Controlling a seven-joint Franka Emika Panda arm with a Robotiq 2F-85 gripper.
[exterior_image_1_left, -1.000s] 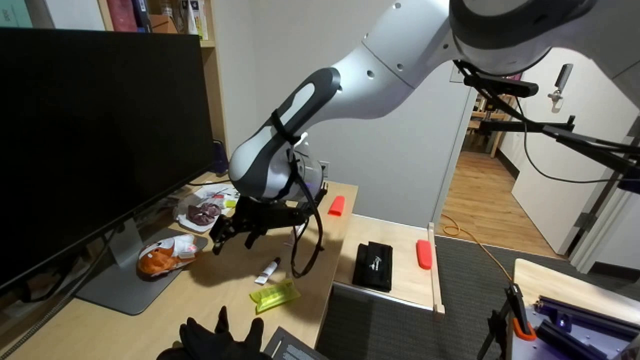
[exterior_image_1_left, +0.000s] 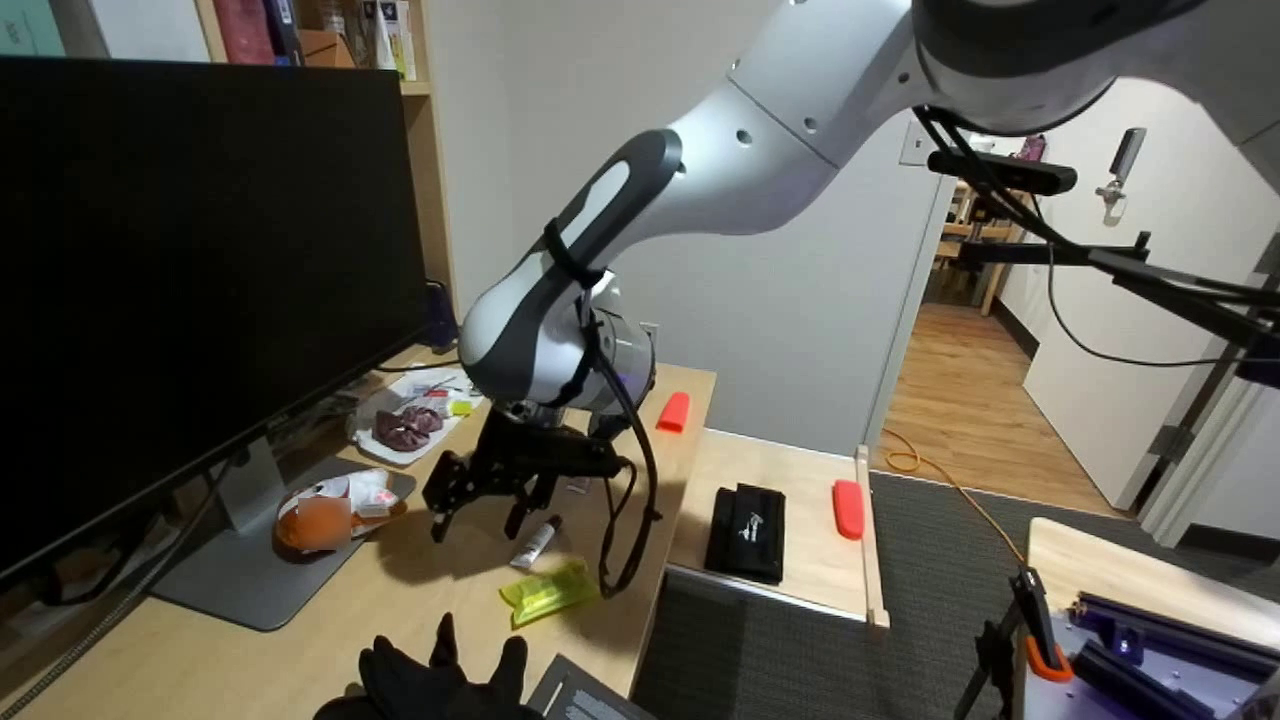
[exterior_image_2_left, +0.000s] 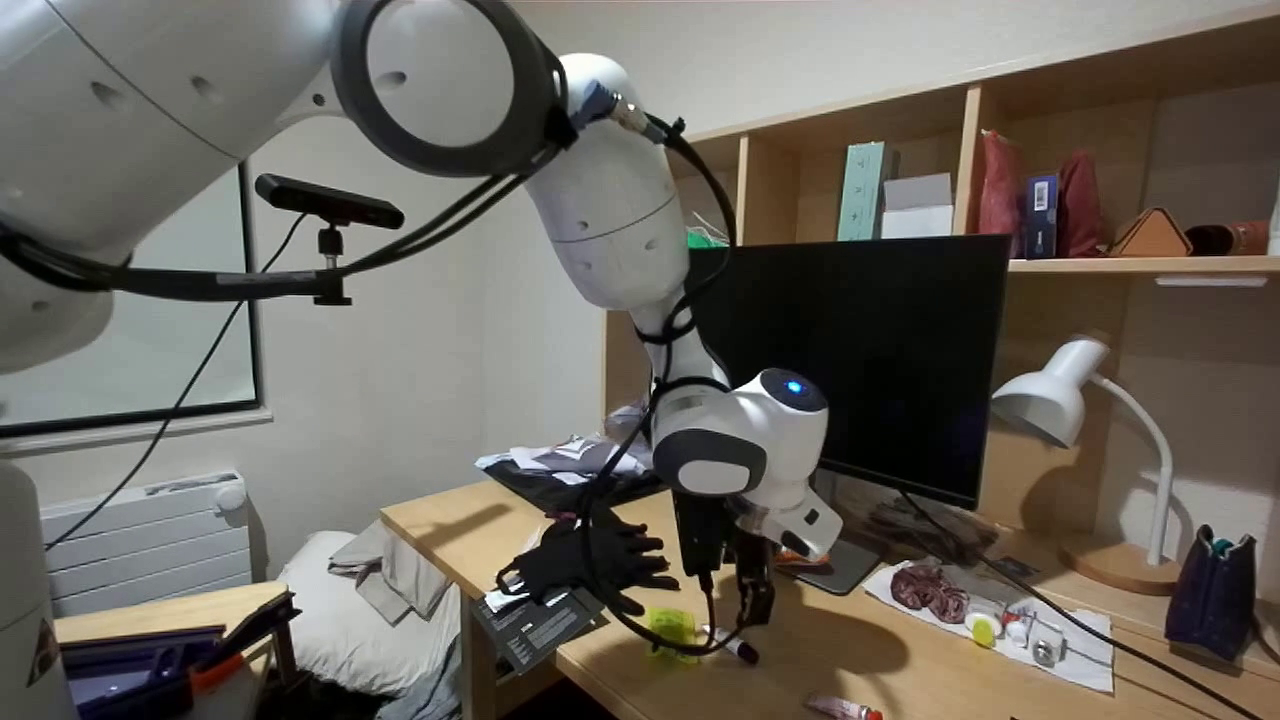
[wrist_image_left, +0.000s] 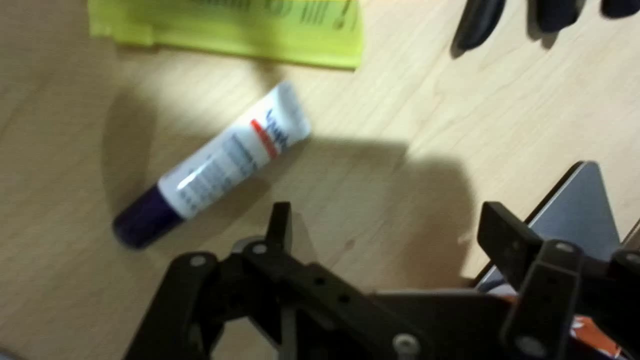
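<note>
My gripper stands open above the desk, its two black fingers wide apart with only bare wood showing between them. Just ahead of the left finger in the wrist view lies a small white tube (wrist_image_left: 219, 159) with a dark purple cap, flat on the desk and apart from the fingers. Beyond it is a yellow-green packet (wrist_image_left: 252, 27), partly cut off by the frame edge. From the first exterior view, the tube (exterior_image_1_left: 535, 542) sits between the gripper (exterior_image_1_left: 477, 526) and the packet (exterior_image_1_left: 549, 593).
The monitor's base (exterior_image_1_left: 282, 576) carries an orange and white package (exterior_image_1_left: 330, 514). Black gloves (exterior_image_1_left: 438, 684) lie at the desk's near end. A white sheet with small items (exterior_image_2_left: 1032, 642) is by the lamp (exterior_image_2_left: 1056, 390). A red-capped tube (exterior_image_2_left: 843, 708) lies near the front.
My gripper has come lower and closer to the white tube. A looped cable has dropped with it and now hangs beside the packet. Tube and packet have stayed in place.
</note>
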